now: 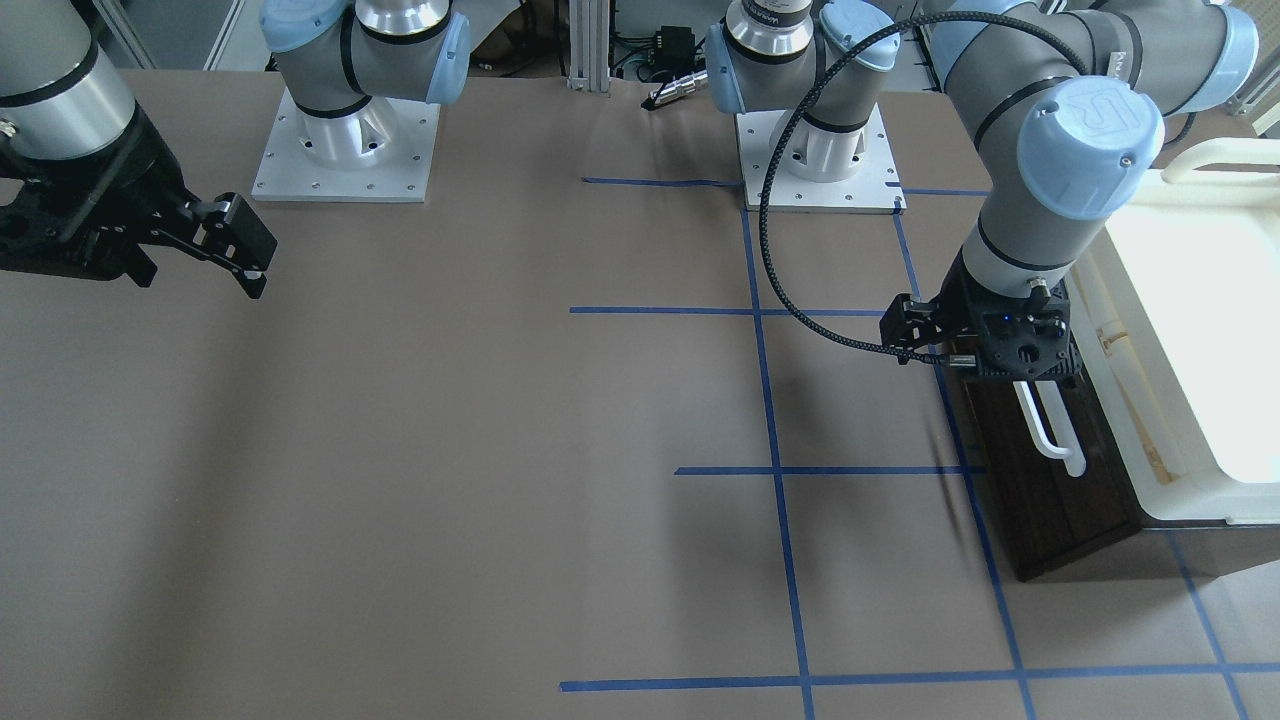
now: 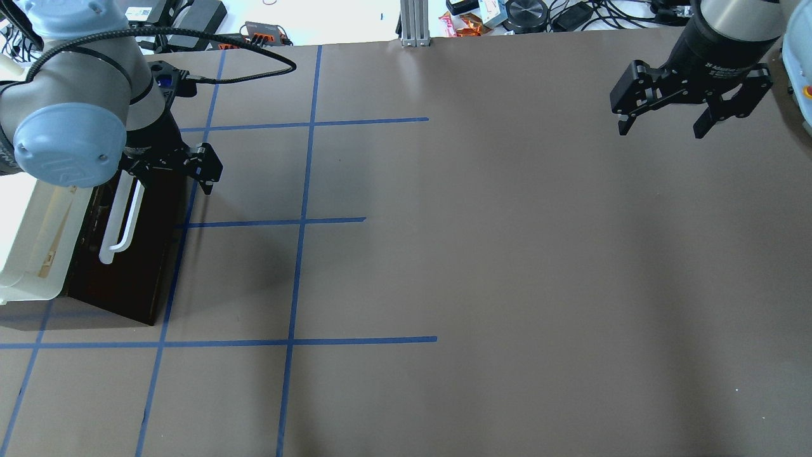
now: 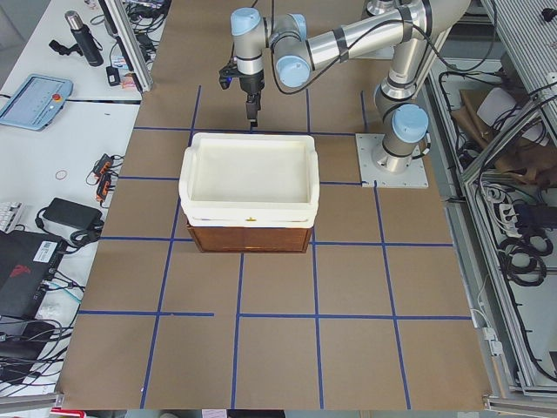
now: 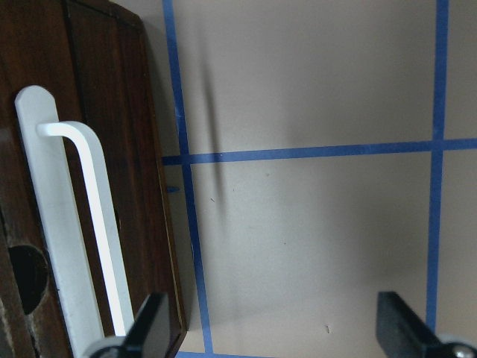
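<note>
My gripper (image 2: 194, 133) hangs above the front face of a dark brown wooden box (image 1: 1056, 516). On that face is a white bar handle (image 4: 104, 216), below the gripper in the front view and left of centre in the wrist view. A white plastic tray (image 3: 249, 178) sits on the box. In the wrist view my two fingertips stand wide apart at the bottom corners, so the gripper is open, with nothing visible between them but floor.
A second black gripper (image 1: 168, 240) hangs at the left of the front view, clear of the box. The taped grid floor (image 1: 648, 540) beside the box is bare. Other arm bases (image 1: 348, 180) stand at the back.
</note>
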